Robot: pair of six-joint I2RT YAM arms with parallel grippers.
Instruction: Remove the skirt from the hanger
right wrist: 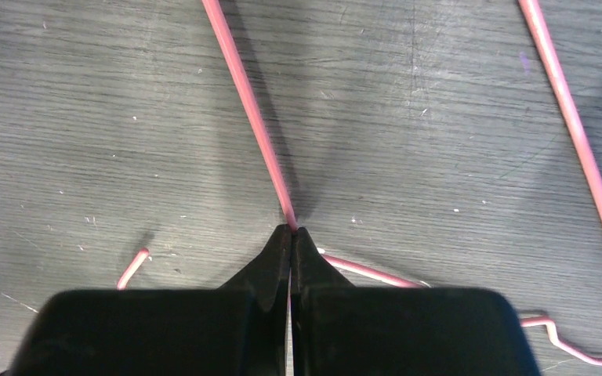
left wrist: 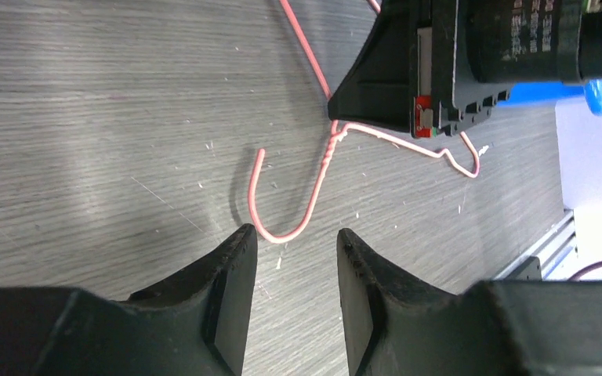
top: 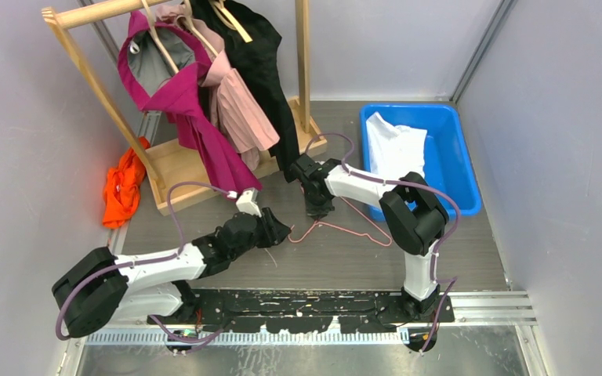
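A pink wire hanger (top: 353, 232) lies bare on the grey floor, with no garment on it. Its open hook (left wrist: 281, 238) shows in the left wrist view, just beyond my left gripper, which stands open and empty. My right gripper is shut right over the hanger's neck. One pink arm of the wire (right wrist: 255, 110) runs to its fingertips; whether the wire is pinched or only passes beneath is hidden. No garment on a hanger lies between the arms. A crumpled white cloth (top: 393, 145), possibly a skirt, rests in the blue bin (top: 445, 166).
Behind the left arm, a wooden rack (top: 303, 66) holds a magenta garment (top: 196, 129), a pink one (top: 239, 110) and a black one (top: 255, 59). Orange cloth (top: 125, 188) lies at the left wall. Front floor is clear.
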